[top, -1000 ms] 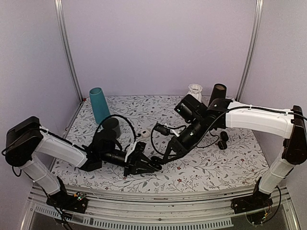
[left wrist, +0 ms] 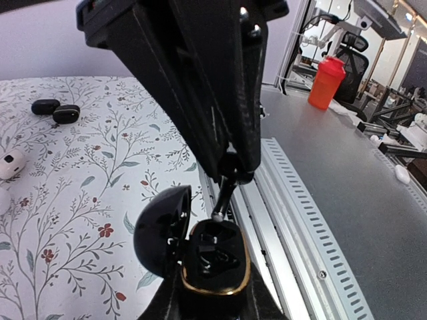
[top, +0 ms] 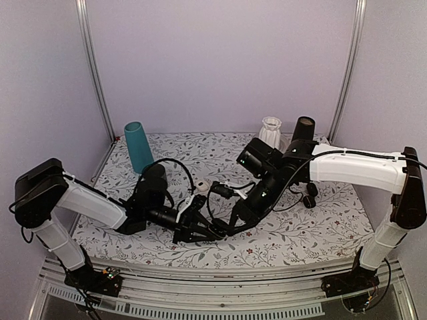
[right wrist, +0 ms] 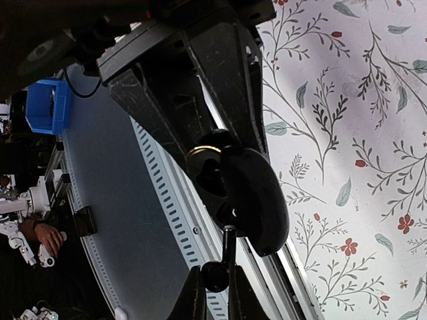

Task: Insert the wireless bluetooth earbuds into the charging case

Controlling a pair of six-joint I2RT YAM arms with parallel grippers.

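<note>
The black charging case [left wrist: 215,267] has a gold line round its body, and its rounded lid [left wrist: 162,230] stands open. My left gripper [top: 212,233] is shut on the case body, holding it above the table. A black earbud [right wrist: 229,245] is gripped by my right gripper, its slim stem reaching toward the case opening. In the left wrist view, the earbud's tip [left wrist: 218,216] meets the opening or sits just over it; I cannot tell how deep it goes. The case's dark interior hides whether another earbud is inside.
Two black rounded objects [top: 310,195] lie on the right of the patterned tablecloth. White rounded pieces [top: 201,185] lie behind the grippers. Toward the back stand a teal cup [top: 138,147], a white vase [top: 270,132] and a dark cup [top: 303,129]. The cloth's front middle is clear.
My right gripper has come slightly left and down, closer over the case. The left arm has shifted a little to the right. Both grips look unchanged.
</note>
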